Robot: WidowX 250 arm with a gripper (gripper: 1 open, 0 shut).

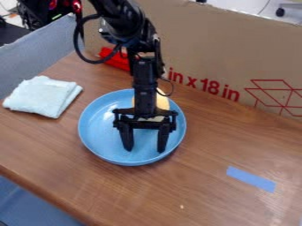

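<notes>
My black gripper (pixel 144 141) reaches down from the top centre into a blue plate (pixel 101 136) on the wooden table, its two fingertips low over the plate's middle. A pale yellow object (pixel 158 102) shows partly behind the gripper on the back of the plate, mostly hidden. The fingers look spread apart, and I see nothing clearly between them.
A folded light cloth (pixel 42 97) lies left of the plate. A red object (pixel 113 58) sits at the back before a cardboard box (pixel 231 62). A strip of blue tape (pixel 250 179) marks the right. The right side of the table is clear.
</notes>
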